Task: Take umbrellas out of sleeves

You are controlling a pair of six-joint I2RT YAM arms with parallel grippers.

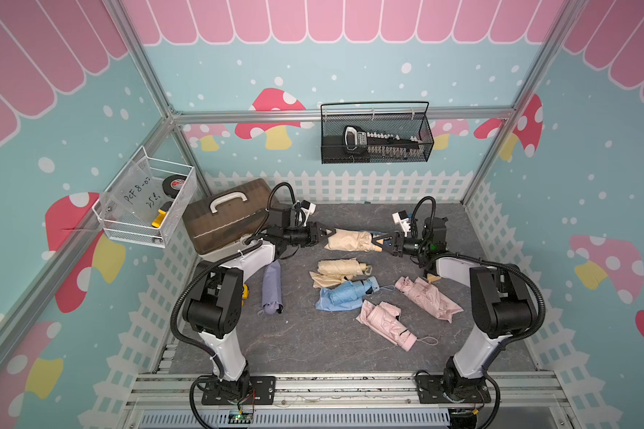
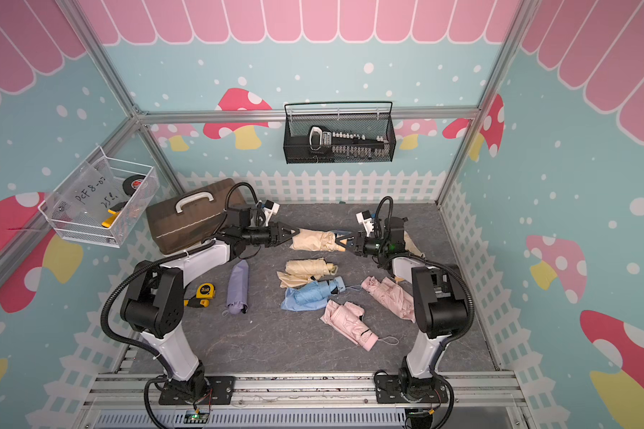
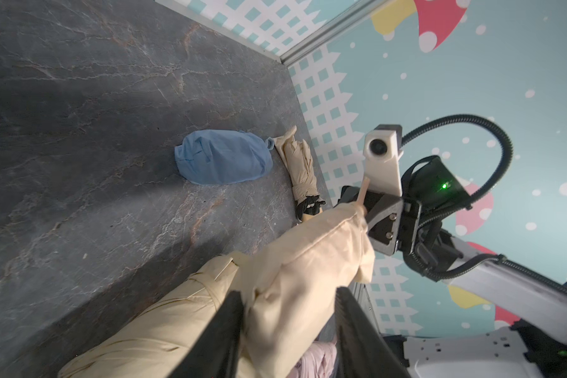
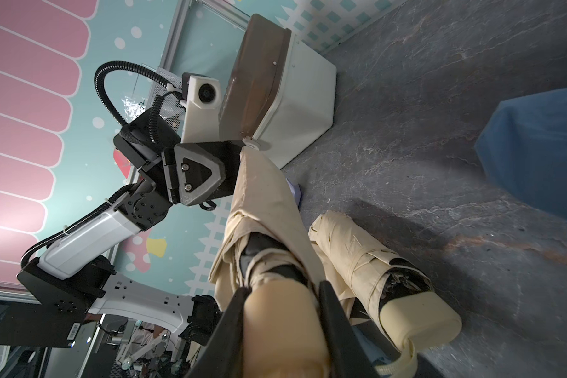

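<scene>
A cream umbrella [image 1: 350, 240] is held level above the table between my two arms. My right gripper is shut on the umbrella's smooth cream handle [image 4: 286, 330]. Loose cream cloth [image 4: 267, 189] covers the shaft and reaches to the other arm. At that far end my left gripper stands part open; the cream cloth [image 3: 308, 267] passes between its fingers, with a gap beside the right one. A second cream umbrella [image 1: 340, 266] lies on the table below, near a blue umbrella [image 1: 347, 294]. Two pink umbrellas [image 1: 429, 298] and a purple one [image 1: 272, 287] lie around.
A brown-lidded toolbox [image 1: 225, 214] stands behind the left arm. Blue cloth [image 3: 223, 156] and a cream bundle [image 3: 299, 167] lie on the table beyond the held umbrella. A yellow tape measure [image 2: 206, 290] sits at the left. The front middle of the table has a pink umbrella on it.
</scene>
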